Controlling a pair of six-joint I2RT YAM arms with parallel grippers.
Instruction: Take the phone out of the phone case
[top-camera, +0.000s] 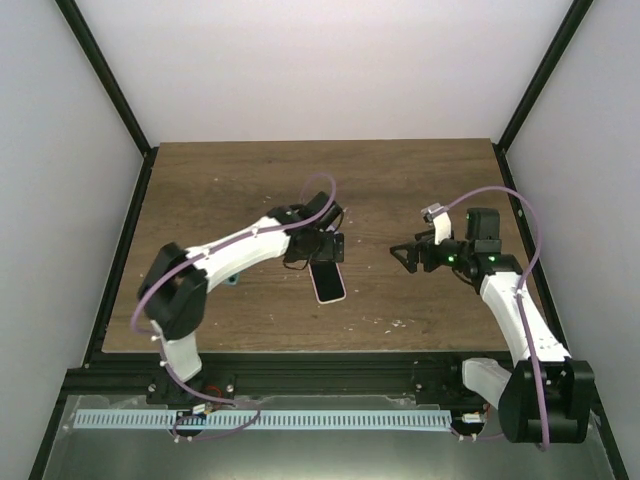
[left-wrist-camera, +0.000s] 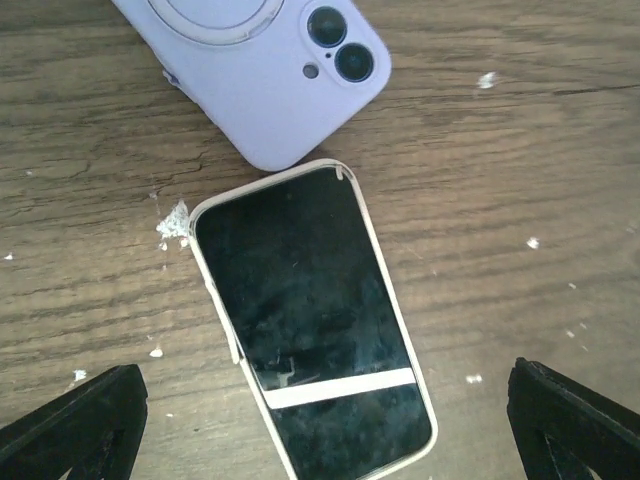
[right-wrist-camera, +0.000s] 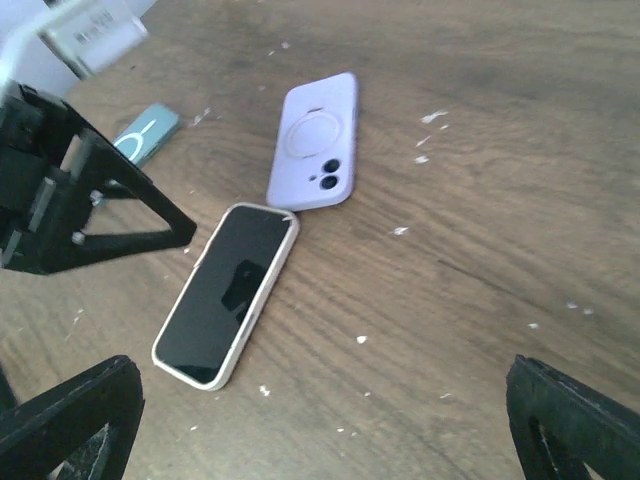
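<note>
A phone (top-camera: 327, 282) with a black screen and a pale rim lies face up on the table. Touching or nearly touching its far end is the lavender phone case (left-wrist-camera: 235, 60), back side up, with a ring and dark camera spots; whether anything is inside cannot be told. From above, that case is mostly hidden under my left arm. My left gripper (top-camera: 335, 247) is open above the phone, its fingers (left-wrist-camera: 75, 425) wide apart with nothing between them. Off to the right, my right gripper (top-camera: 408, 250) stands open and empty, clear of both objects.
A small teal object (right-wrist-camera: 150, 132) with a white ring lies to the left, partly covered by the left arm. White flecks mark the wooden table (top-camera: 420, 180). Free surface stretches between the two grippers and along the back.
</note>
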